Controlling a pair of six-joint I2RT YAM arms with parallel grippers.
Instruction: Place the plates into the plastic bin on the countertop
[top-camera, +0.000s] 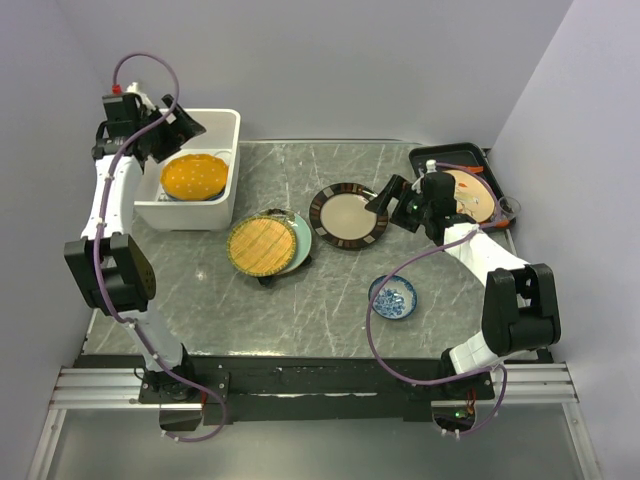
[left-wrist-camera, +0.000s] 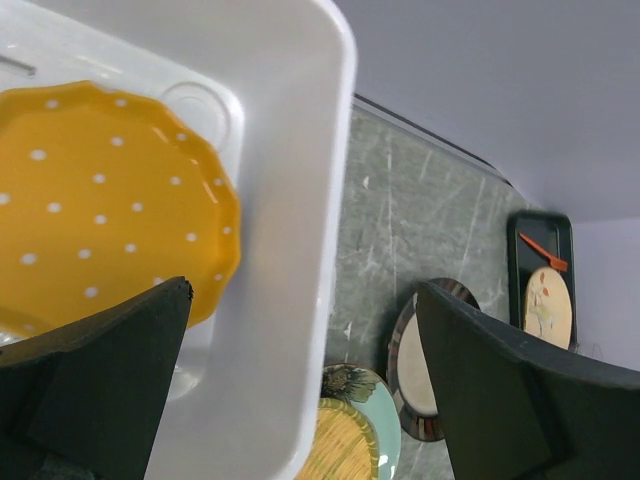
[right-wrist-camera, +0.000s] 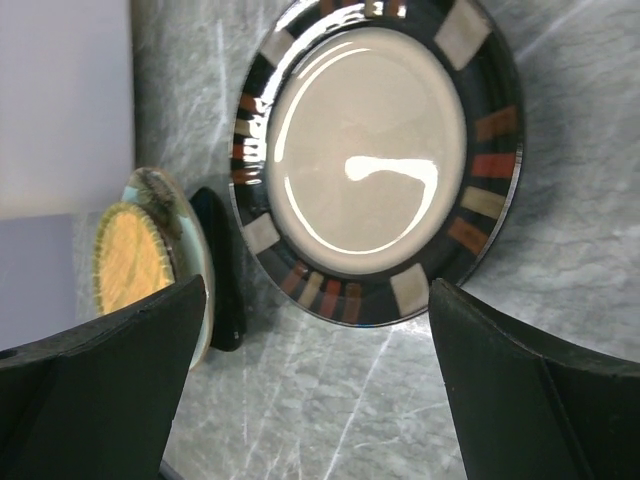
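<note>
The white plastic bin (top-camera: 228, 170) stands at the back left, holding a yellow polka-dot plate (top-camera: 195, 175). My left gripper (top-camera: 185, 120) hangs open above the bin, nothing between its fingers. My right gripper (top-camera: 384, 200) is open over the right edge of the dark-rimmed plate (top-camera: 346, 214), which lies on the counter. Left of it sits a stack with a yellow plate (top-camera: 261, 245) on a pale green plate (top-camera: 301, 239). A small blue-and-white plate (top-camera: 393, 298) lies at the front right.
A black tray (top-camera: 450, 154) with a beige round plate and red utensil is at the back right, beside a clear cup (top-camera: 509, 208). Grey walls bound the counter (top-camera: 260, 325); its front area is mostly clear.
</note>
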